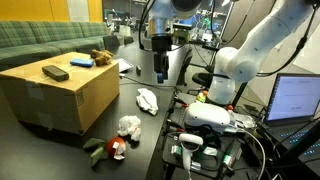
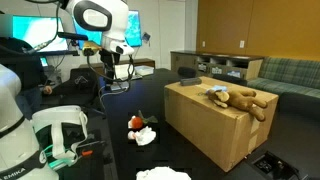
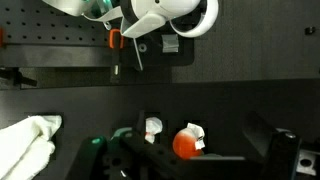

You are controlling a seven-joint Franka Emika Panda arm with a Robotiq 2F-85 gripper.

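My gripper (image 1: 160,72) hangs above the dark table, its fingers open with nothing visible between them. In the wrist view its dark fingers along the bottom blend into the black tabletop. A round red object (image 3: 186,143) lies below with a small white piece (image 3: 152,127) to its left. From the first exterior view, this red object (image 1: 117,147) is beside a crumpled white cloth (image 1: 130,127) and a dark green item (image 1: 95,149). Another white cloth (image 1: 147,99) rests farther back, apart from them.
A large cardboard box (image 2: 215,129) stands on the table, carrying a brown plush toy (image 2: 241,99), a light blue item (image 1: 82,63) and a dark block (image 1: 55,73). Beside the arm's base are a tool-filled tray (image 3: 75,45) and a laptop (image 1: 293,97). Bare table surrounds the cloths.
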